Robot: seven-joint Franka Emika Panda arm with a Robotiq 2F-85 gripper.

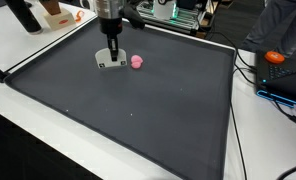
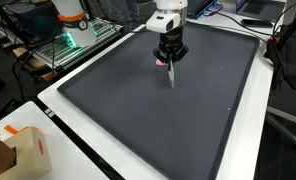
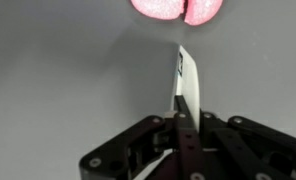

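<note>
A thin white card-like piece (image 1: 111,60) stands on edge below my gripper (image 1: 113,48), which is shut on its upper part. In the wrist view the same piece (image 3: 190,75) appears almost edge-on, rising out from between the dark fingers. A small pink object (image 1: 136,62) sits on the dark mat just beside it, apart from the gripper. Two pink lobes of that object (image 3: 158,8) show at the wrist view's top edge. From the other side, the white piece (image 2: 171,76) is a narrow upright strip; whether its lower edge touches the mat I cannot tell.
The dark grey mat (image 1: 158,110) is bare across its middle and front. A white table border (image 1: 88,133) surrounds it. Outside the mat are a wooden block with a white box (image 2: 28,155), an orange-topped device (image 1: 274,58) and loose cables.
</note>
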